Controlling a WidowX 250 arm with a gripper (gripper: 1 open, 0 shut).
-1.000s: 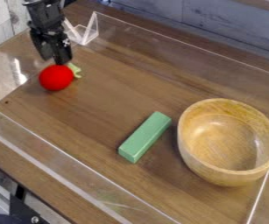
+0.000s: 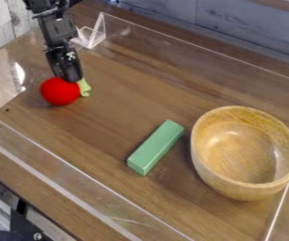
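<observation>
My gripper [image 2: 66, 73] reaches down from the upper left, its dark fingers low over a red round object [image 2: 58, 92] and a small pale green piece [image 2: 84, 88] just right of it. Whether the fingers are open or shut, or touch either thing, is hard to tell. A green block [image 2: 155, 147] lies near the middle front, and a wooden bowl [image 2: 241, 179] stands at the right.
The wooden table [image 2: 172, 71] is clear across its middle. A clear plastic piece [image 2: 91, 30] stands at the back left. Raised edges and a wall border the table.
My gripper has come down and a little right toward the red object and the pale green piece. The block and bowl have not moved.
</observation>
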